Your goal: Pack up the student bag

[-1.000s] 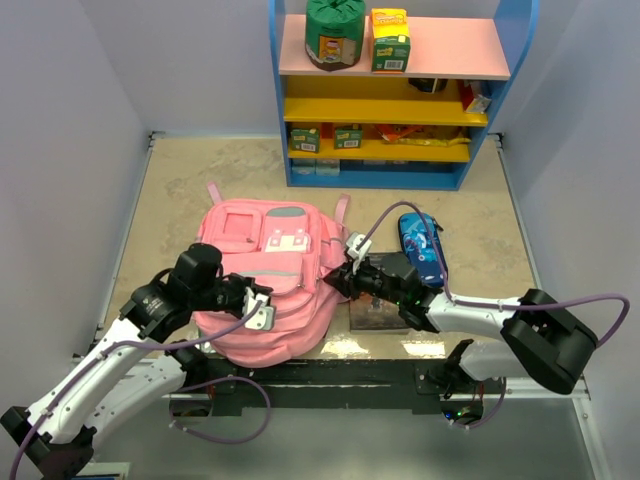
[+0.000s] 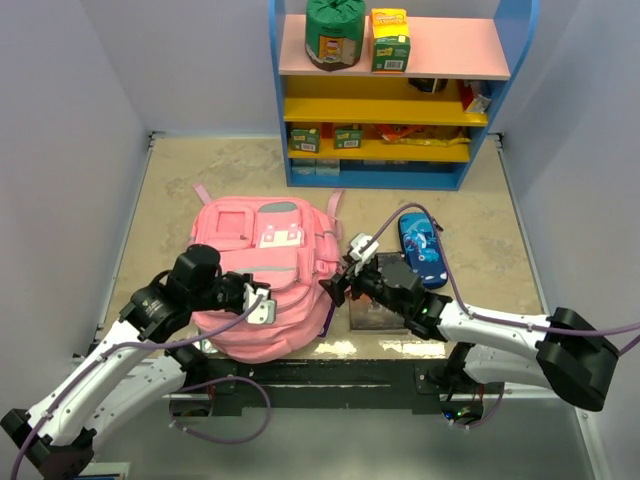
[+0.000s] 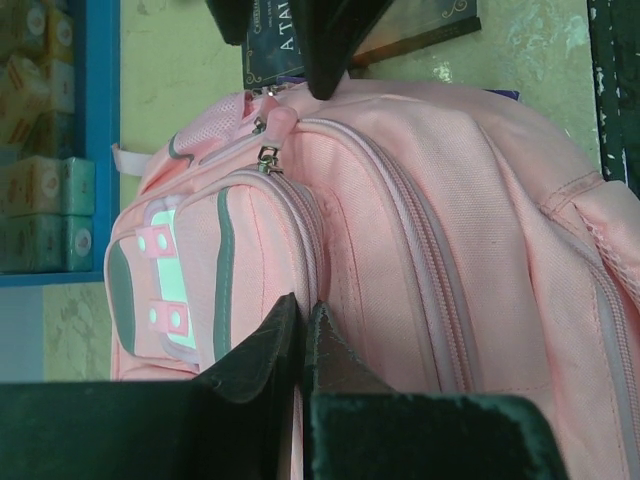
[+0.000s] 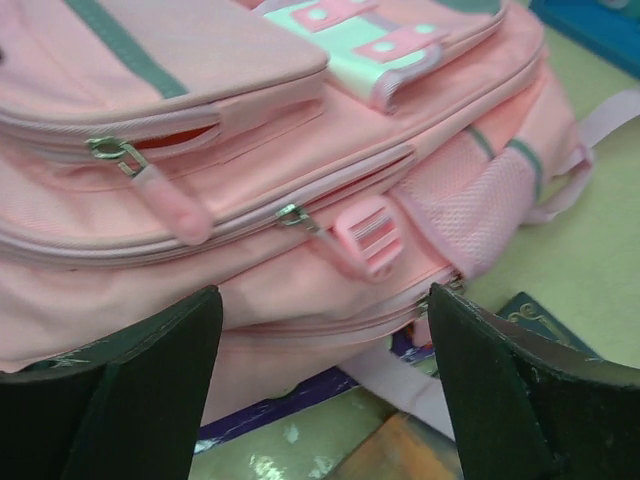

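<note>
The pink student bag [image 2: 268, 230] lies on its back on the floor, front pockets facing up. In the left wrist view, my left gripper is shut on the bag's pink fabric, at the zippered edge of the front pocket [image 3: 265, 260]. My right gripper stands open at the bag's right side, its fingers [image 4: 150, 370] apart with no object gripped. Ahead of it hang a pink zipper pull [image 4: 172, 205] and a second, smaller slider [image 4: 292, 214]. The front pocket's zipper gapes slightly near its pull; a thin sliver of the orange-red inside shows.
A dark book [image 2: 375, 315] lies right of the bag, partly under my right arm. Beyond it is a blue pencil case [image 2: 422, 248]. The shelf [image 2: 380, 178] at the back holds boxes and packets. Bare floor [image 2: 485, 260] shows at the right.
The bag has shifted slightly left. My right arm has drawn back a little to the right and front.
</note>
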